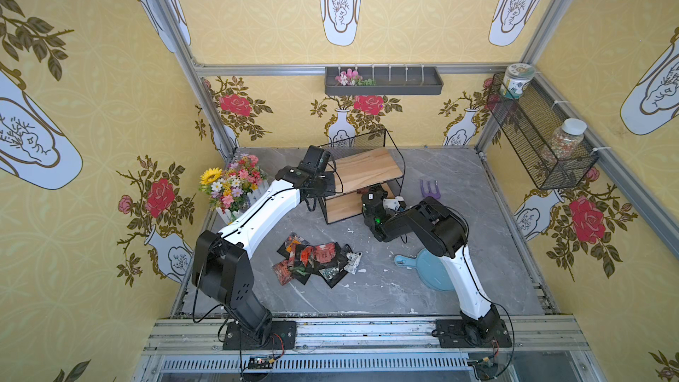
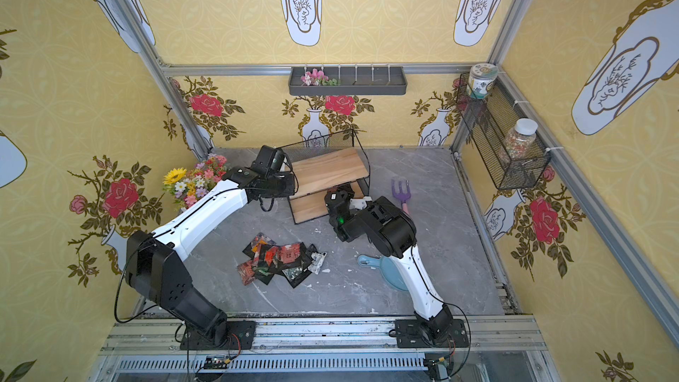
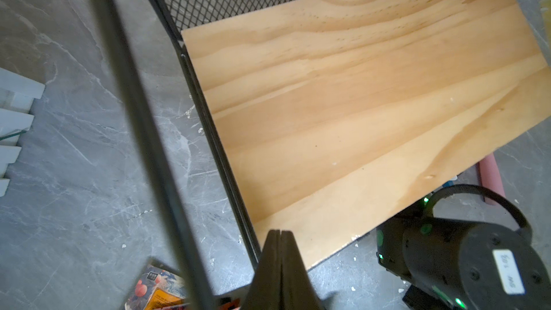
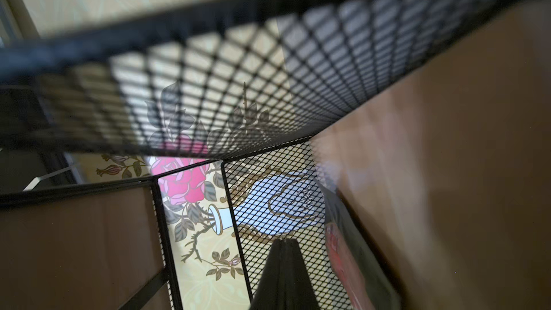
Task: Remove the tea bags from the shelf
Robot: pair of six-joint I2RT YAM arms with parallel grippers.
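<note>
The two-tier wire shelf (image 1: 364, 167) stands at an angle at the back of the table, its upper board (image 3: 355, 97) bare. In the right wrist view a tea bag (image 4: 347, 264) with a red front leans by the mesh at the back of the lower tier. My right gripper reaches into that tier, shut, with nothing showing between its fingers; it stands to one side of the bag. My left gripper hovers at the shelf's left side, shut and seemingly empty. Several tea bags (image 1: 318, 258) lie in a loose heap on the table before the shelf.
A flower basket (image 1: 237, 187) stands left of the shelf. To the right lie a purple fork (image 1: 430, 189) and a blue pan (image 1: 433, 270). The wire basket (image 1: 523, 127) on the right wall holds two jars. The shelf's frame closely surrounds my right gripper.
</note>
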